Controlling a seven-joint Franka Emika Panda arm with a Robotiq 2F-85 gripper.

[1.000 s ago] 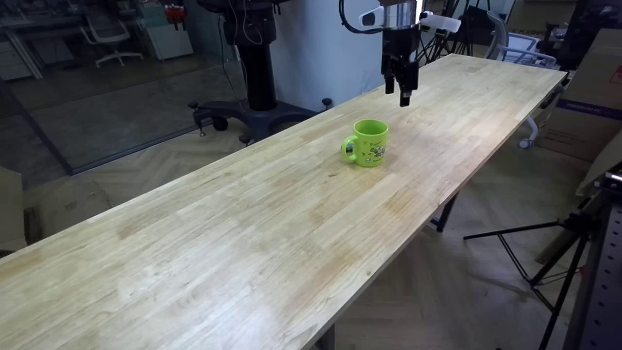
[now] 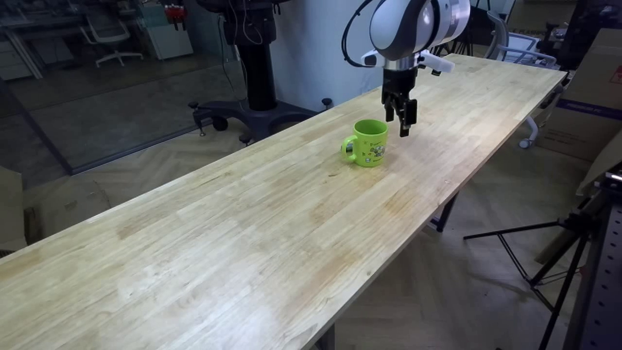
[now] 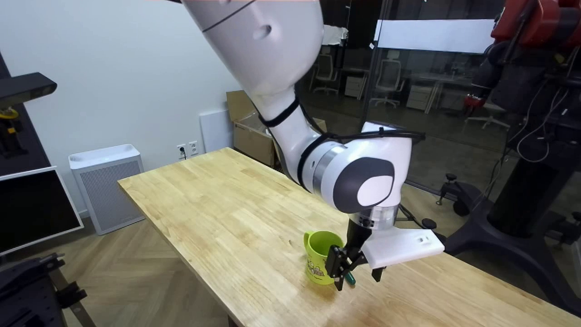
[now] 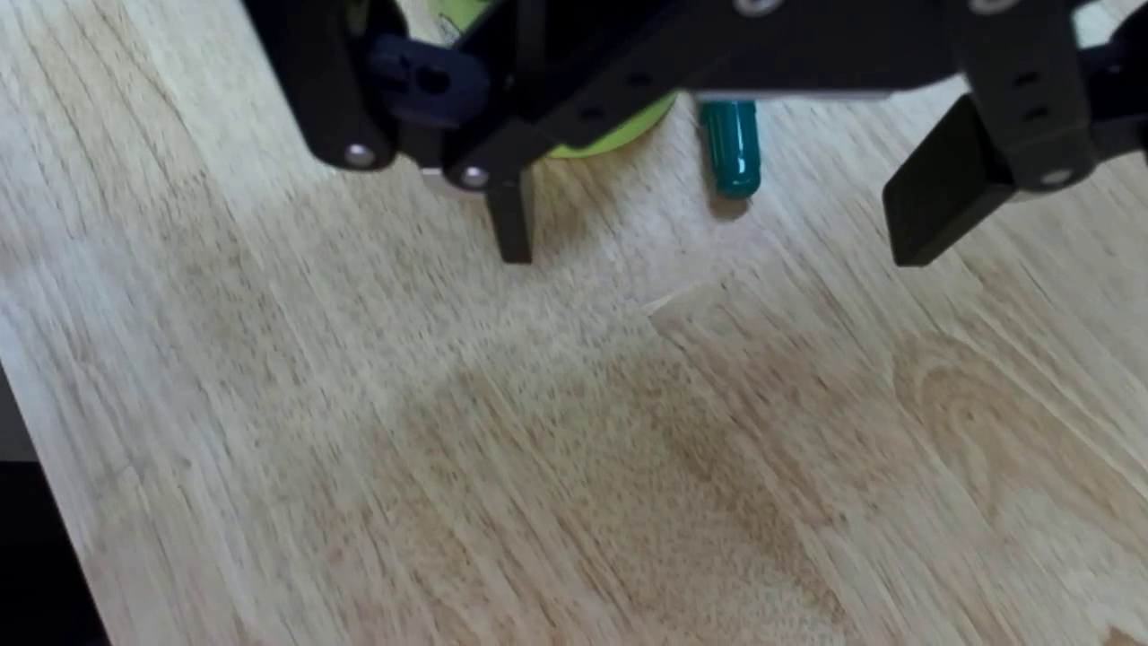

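A lime-green mug [image 2: 370,146] with printed figures stands upright on the wooden table, its handle toward the left in exterior view 1. Behind it in that view, my gripper [image 2: 396,125] points down over the table, open and empty. Exterior view 2 has the gripper [image 3: 358,280] close beside the mug [image 3: 320,267], whose side it partly covers. A dark green marker-like object [image 4: 734,151] lies on the table by the mug; in the wrist view only its rounded end shows, between the spread fingers but beyond them. My own gripper hides most of the mug [image 4: 619,135] there.
The table [image 2: 233,245] is bare apart from these things, with wide free room in front of the mug. Its edge shows at the left of the wrist view. A black wheeled stand [image 2: 259,111] is on the floor alongside.
My gripper has come down toward the table behind the mug, staying open. The mug has not moved.
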